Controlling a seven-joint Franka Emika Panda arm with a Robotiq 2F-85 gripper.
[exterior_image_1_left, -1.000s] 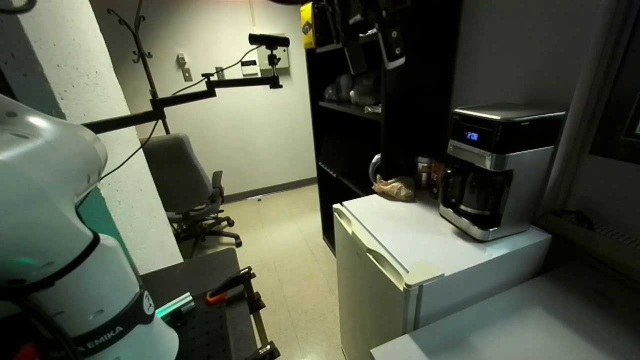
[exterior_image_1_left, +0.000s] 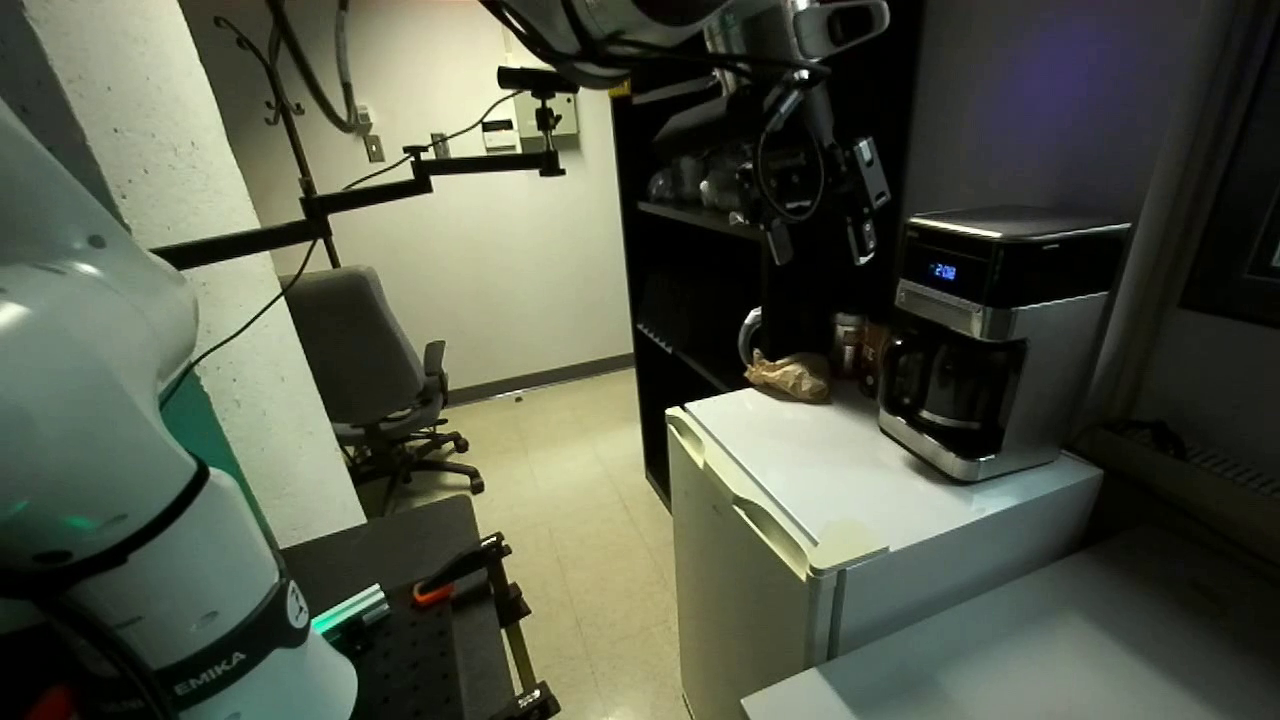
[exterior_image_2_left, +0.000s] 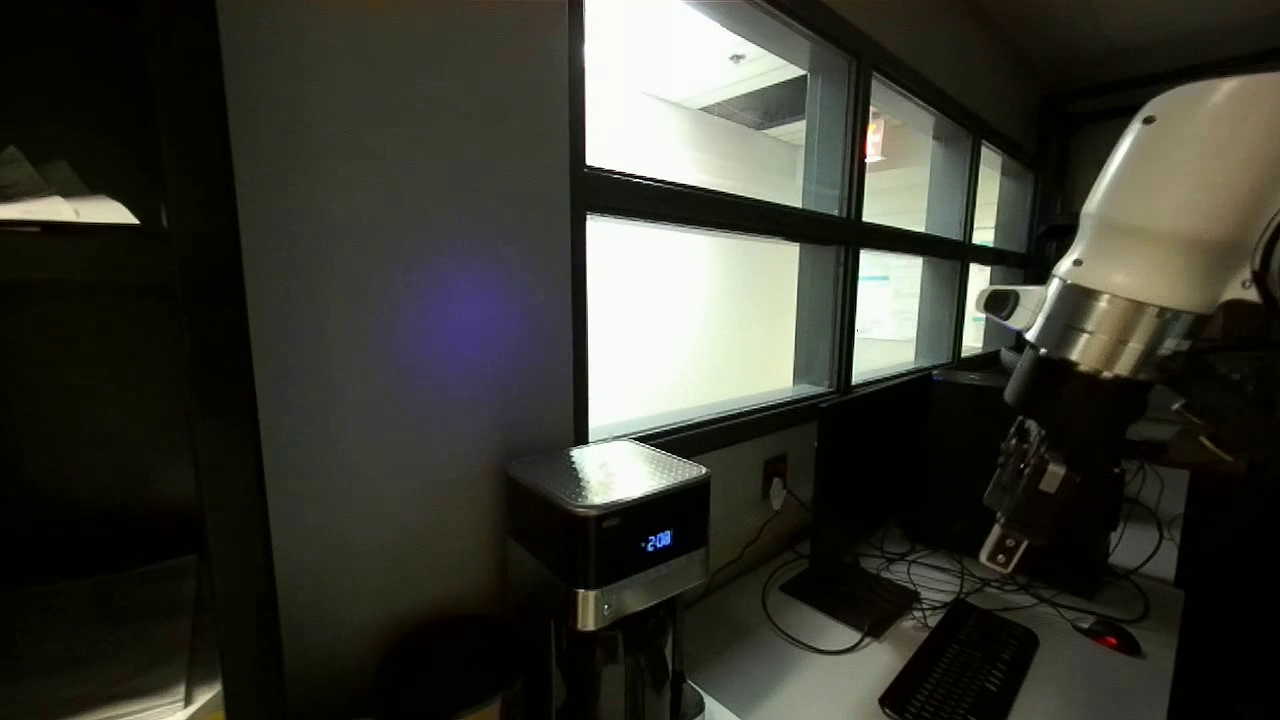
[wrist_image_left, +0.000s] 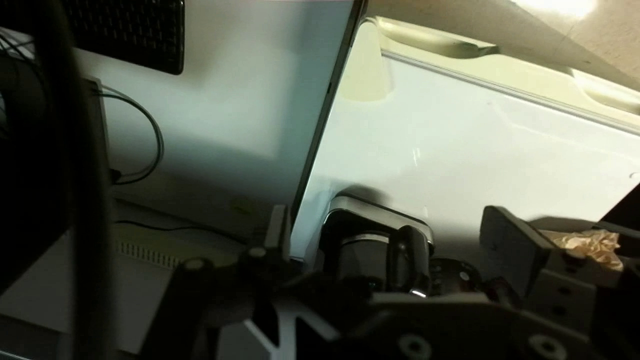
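My gripper (exterior_image_1_left: 822, 252) hangs in the air, tilted down, in front of the dark shelf and to the left of the coffee maker's top in the first exterior view. In the wrist view its two fingers (wrist_image_left: 517, 249) stand wide apart, with nothing held between them. Beyond and below that gap is the glass carafe with its black handle (wrist_image_left: 409, 258), seated in the coffee maker. The coffee maker (exterior_image_1_left: 1008, 342), silver and black with a lit blue clock, stands upright on a white fridge (exterior_image_1_left: 786, 480). In the second exterior view the gripper is at the right, well apart from the coffee maker (exterior_image_2_left: 612, 528).
A crumpled brown paper bag (exterior_image_1_left: 789, 376) and jars (exterior_image_1_left: 848, 342) sit behind the coffee maker's left side. The fridge top's front part is clear. A white desk (exterior_image_2_left: 828, 684) beside it bears a keyboard (exterior_image_2_left: 963, 660), a mouse (exterior_image_2_left: 1110, 636) and loose cables.
The arm has come further into the first exterior view, and my gripper has moved down and to the right, closer to the coffee maker. Objects on the fridge have not moved.
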